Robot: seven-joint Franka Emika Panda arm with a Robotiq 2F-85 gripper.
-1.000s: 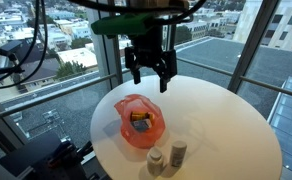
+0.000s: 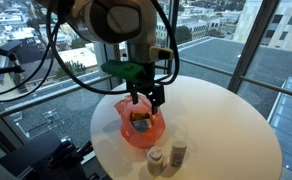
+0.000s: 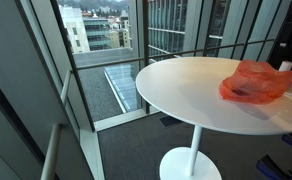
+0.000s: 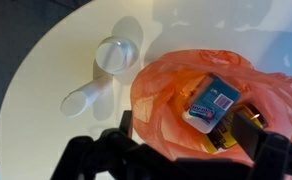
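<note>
An orange-red plastic bag (image 2: 128,128) lies open on the round white table, and it also shows in exterior view 2 as a crumpled orange heap (image 3: 256,84). Inside it, the wrist view shows a blue box with a barcode label (image 4: 211,103) and a yellow and black item (image 4: 226,130). My gripper (image 2: 145,103) hangs just above the bag's mouth, pointing down. In the wrist view its dark fingers (image 4: 128,150) stand wide apart, with the bag's contents below and ahead of them. Nothing is held.
Two small white containers, one (image 2: 155,160) nearer and one (image 2: 178,153) beside it, stand in front of the bag. The white table (image 2: 226,125) is clear toward its right side. Windows (image 2: 211,55) surround the table.
My gripper has come down and slightly left, from well above the table to just over the bag. The bag and white containers have stayed in place.
</note>
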